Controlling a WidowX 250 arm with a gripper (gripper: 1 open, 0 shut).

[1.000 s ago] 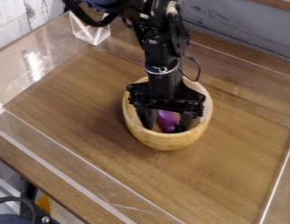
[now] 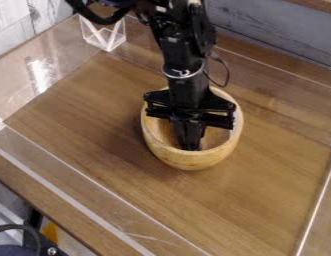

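My black gripper (image 2: 191, 131) reaches down from the top of the view into a round wooden bowl (image 2: 191, 157) in the middle of the table. Its fingers are lowered inside the bowl and are closed together, though their tips are partly hidden by the gripper body and the bowl's rim. The purple object in the bowl is hidden behind the gripper.
The wooden table (image 2: 88, 130) is clear around the bowl. A clear plastic container (image 2: 104, 32) stands at the back left. A grey wall runs along the back, and transparent edging borders the table's left side.
My gripper's fingers have come together inside the bowl. A purple object that showed between them a second ago is now hidden from view. The fingers missed the purple object in the bowl as they closed, and there is nothing between them now.
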